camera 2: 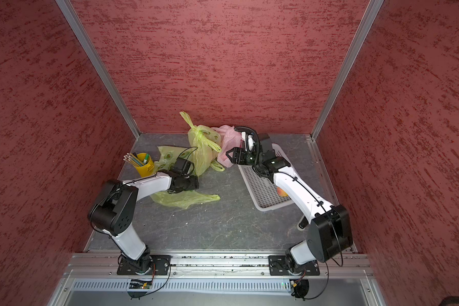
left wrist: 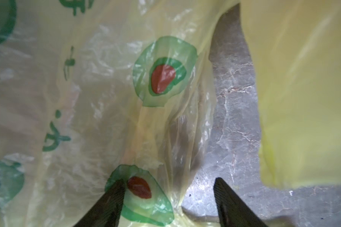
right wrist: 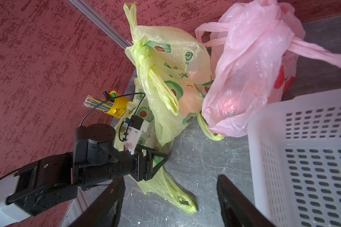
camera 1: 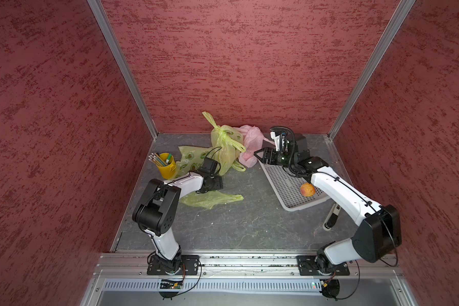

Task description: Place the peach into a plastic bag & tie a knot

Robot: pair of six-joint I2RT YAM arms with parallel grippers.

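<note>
The peach [camera 1: 307,189] rests in the white perforated tray [camera 1: 285,204] on the right. A flat green avocado-print plastic bag [camera 1: 204,201] lies left of centre; in the left wrist view its printed film [left wrist: 83,94] fills much of the frame. My left gripper [camera 1: 215,182] is low over that bag, fingertips apart, the bag beneath them; whether any film is between them is unclear. My right gripper hangs open above the tray's left side, with nothing between its fingers.
A knotted green bag [camera 1: 221,145] and a pink bag [camera 1: 251,145] stand at the back. A yellow cup of pens [camera 1: 166,167] is at the left. A dark-and-white object [camera 1: 332,216] lies right of the tray. The front centre is clear.
</note>
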